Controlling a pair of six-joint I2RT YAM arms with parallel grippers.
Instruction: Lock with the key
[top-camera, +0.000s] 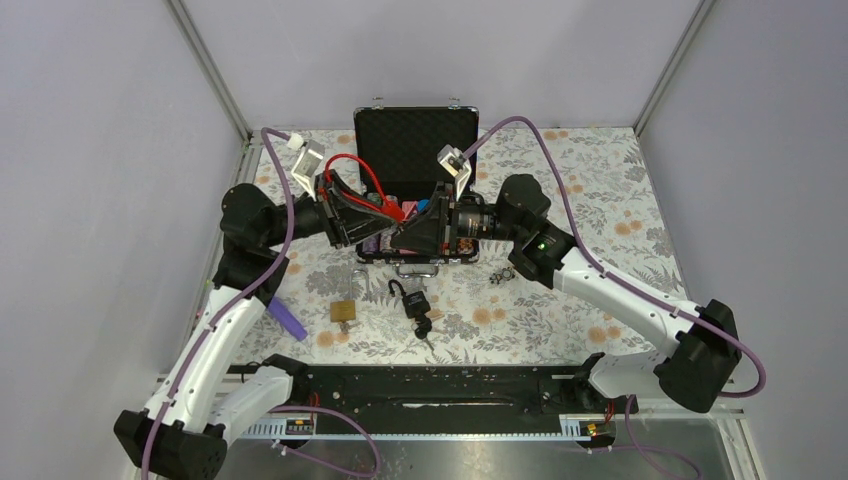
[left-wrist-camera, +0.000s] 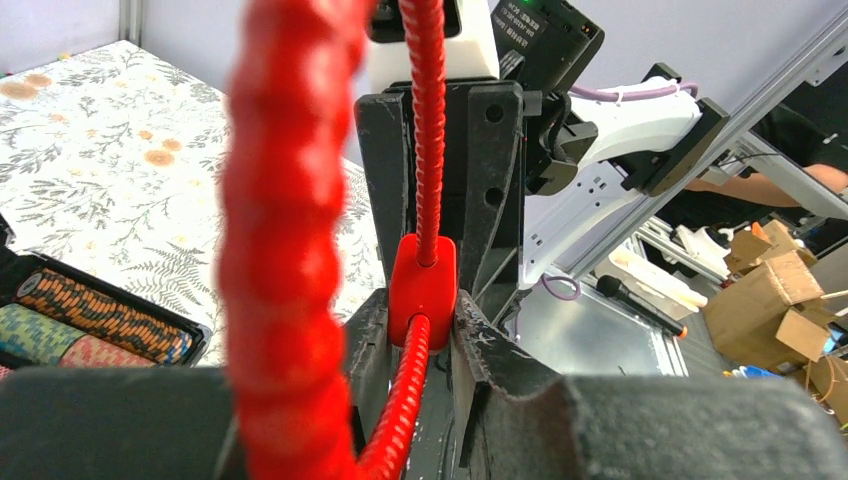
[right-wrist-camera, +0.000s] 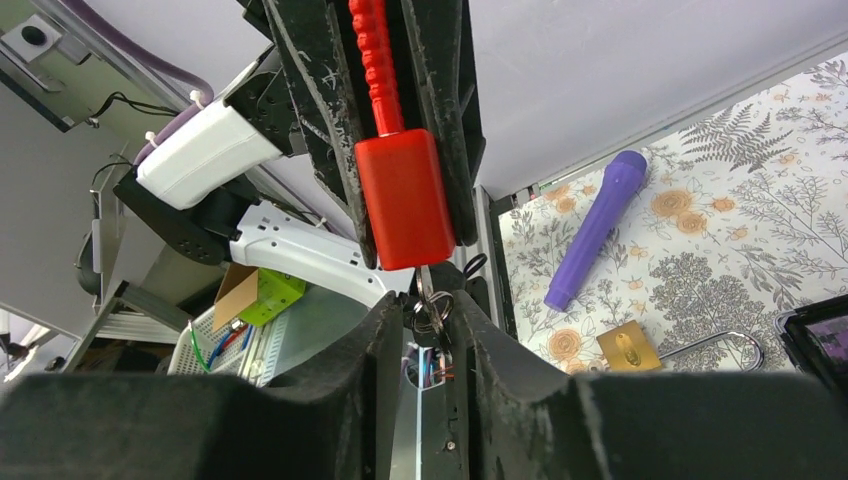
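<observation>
My left gripper is shut on the small red lock body (left-wrist-camera: 423, 285), which hangs clear of the table on a red twisted cable (left-wrist-camera: 428, 130). In the right wrist view the lock's lower end faces my right gripper. A silver key (right-wrist-camera: 425, 282) sticks out of that end, with thin rings (right-wrist-camera: 436, 308) around its outer part. The right fingers stand apart on either side of the key and rings, and background shows through the gap. How deep the key sits is hidden inside the lock.
Behind the grippers an open black case (top-camera: 416, 140) holds several colourful items. Nearby lie a brass padlock (top-camera: 343, 311), a black padlock (top-camera: 416, 305), a purple cylinder (top-camera: 286, 318) and a small metal bunch (top-camera: 502, 276). The table's right side is mostly clear.
</observation>
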